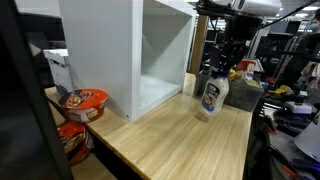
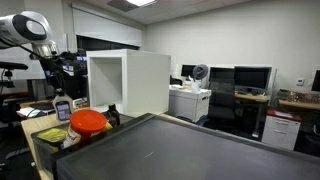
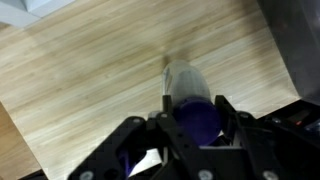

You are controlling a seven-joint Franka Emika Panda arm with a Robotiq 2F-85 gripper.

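A whitish bottle with a dark label and a purple cap (image 3: 198,118) is held at its top by my gripper, which is shut on it. In exterior view 1 the bottle (image 1: 212,95) is at the right part of the wooden table (image 1: 160,145), below the arm and slightly tilted. Whether its base touches the wood is hard to tell. Exterior view 2 shows the bottle (image 2: 63,110) small at the left, beneath the arm.
A white open-fronted box (image 1: 105,60) stands left of the bottle. Red-rimmed bowls (image 1: 82,103) sit by the table's left edge. A dark grey bin (image 1: 240,93) is behind the bottle. The table's front middle is clear.
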